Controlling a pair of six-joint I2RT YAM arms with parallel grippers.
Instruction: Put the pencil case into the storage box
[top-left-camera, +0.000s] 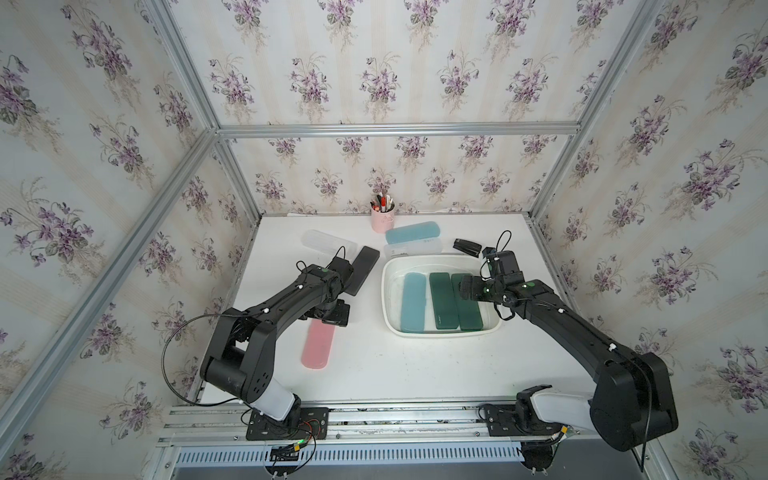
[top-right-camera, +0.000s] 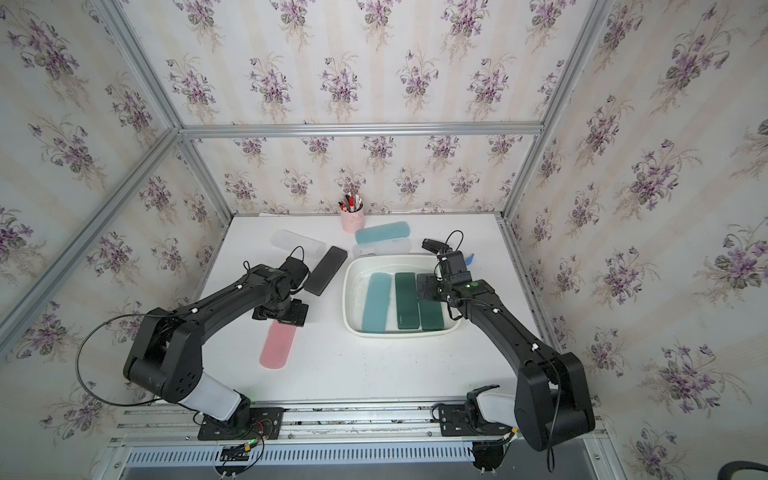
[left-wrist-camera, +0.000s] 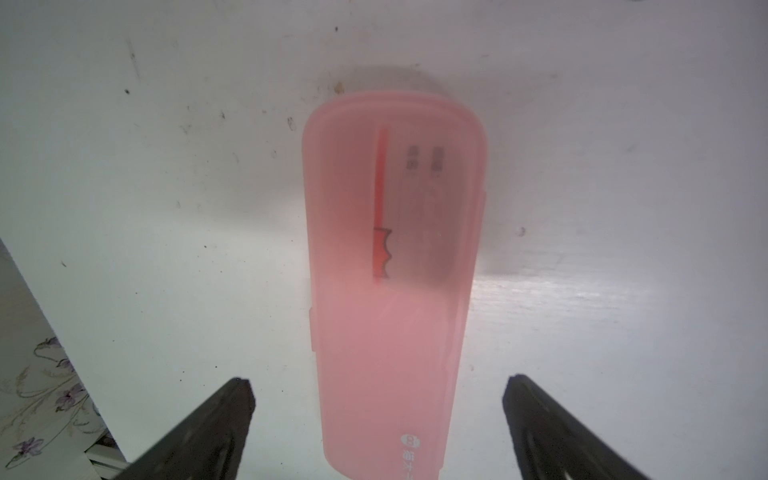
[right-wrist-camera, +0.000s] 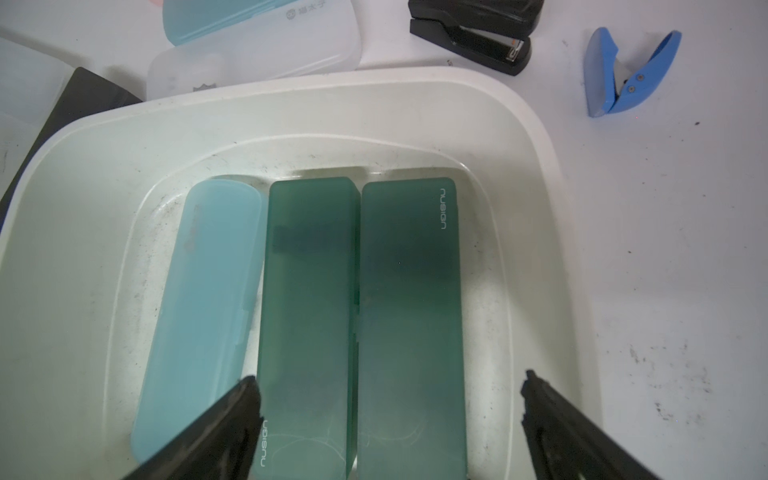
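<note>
A translucent pink pencil case lies flat on the table at the left. Above it hangs my left gripper, open, one finger on each side of the case and nothing held. In the top left view only the near part of the pink case shows; the arm covers the far end. The white storage box stands right of centre, holding a light blue case and two dark green cases side by side. My right gripper is open and empty over the right part of the box.
A black case and a clear case lie behind my left arm. Behind the box are a blue case, another clear case, a pink pen cup, a black stapler and a blue tool. The front table centre is clear.
</note>
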